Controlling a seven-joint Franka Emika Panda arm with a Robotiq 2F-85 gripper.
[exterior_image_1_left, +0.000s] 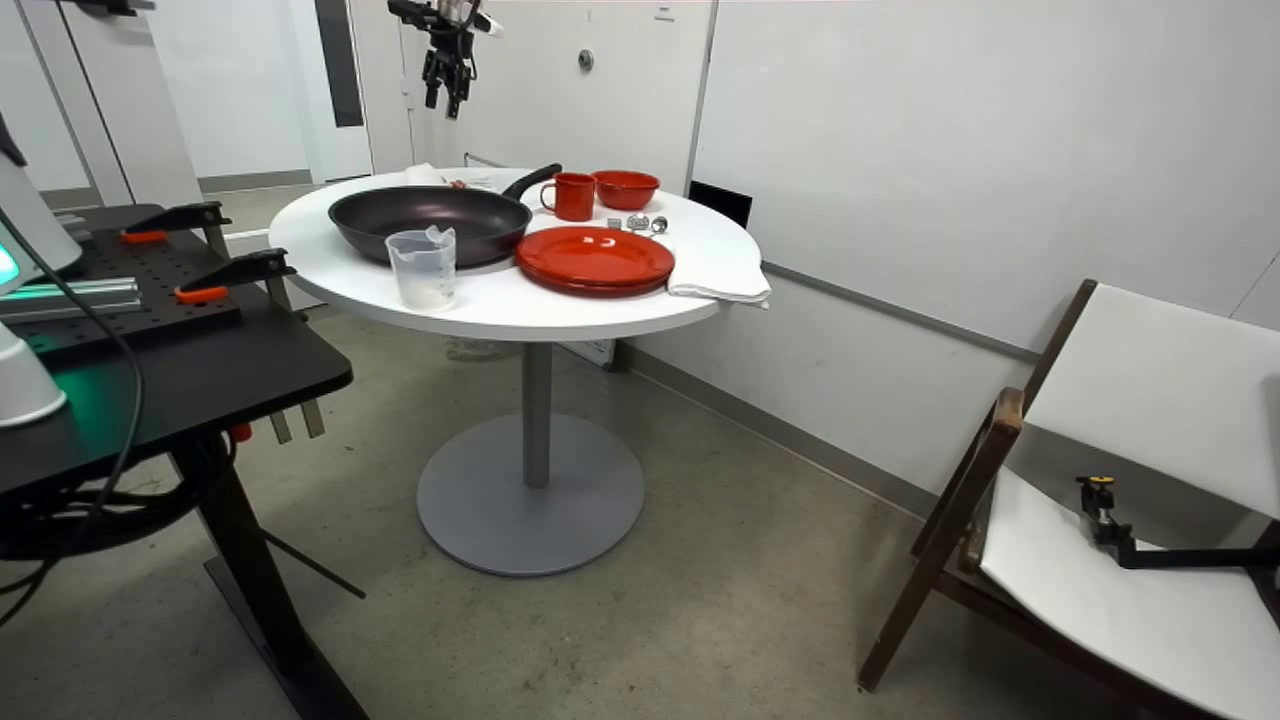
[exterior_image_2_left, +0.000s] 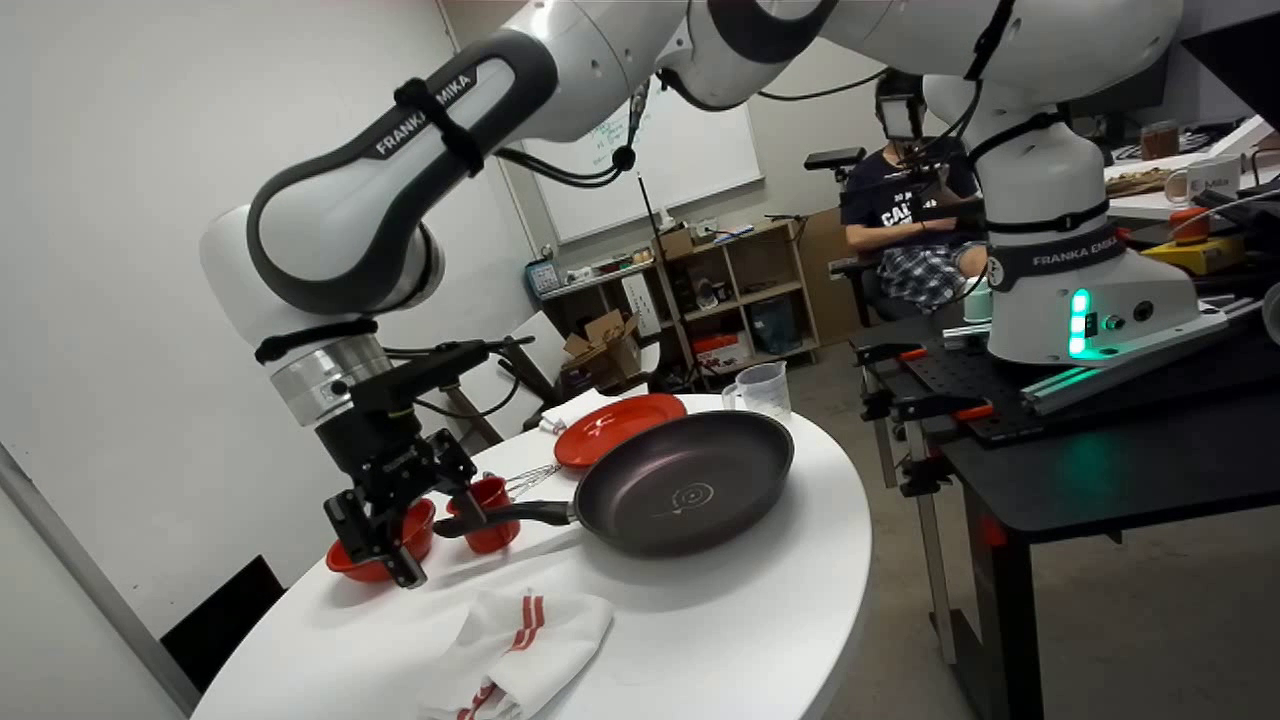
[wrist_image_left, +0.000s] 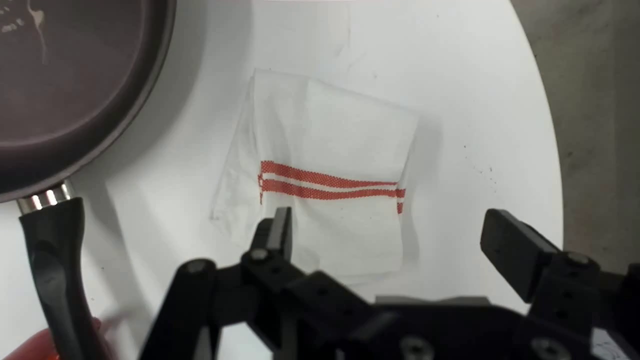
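My gripper stands open, its two fingers wide apart with nothing between them. Below it, a folded white cloth with red stripes (wrist_image_left: 336, 144) lies flat on the round white table (wrist_image_left: 480, 150). From the side, the gripper (exterior_image_1_left: 444, 102) hangs well above the far part of the tabletop, touching nothing. A dark frying pan (exterior_image_2_left: 690, 486) rests beside the cloth, its black handle (wrist_image_left: 57, 270) pointing towards the lower left in the wrist view.
Behind the pan handle are a red mug (exterior_image_1_left: 573, 197) and a red bowl (exterior_image_1_left: 626, 188). Red plates (exterior_image_1_left: 595, 257), a clear measuring cup (exterior_image_1_left: 422, 269) and a second white cloth (exterior_image_1_left: 720, 278) occupy the near side. Bare tabletop surrounds the striped cloth.
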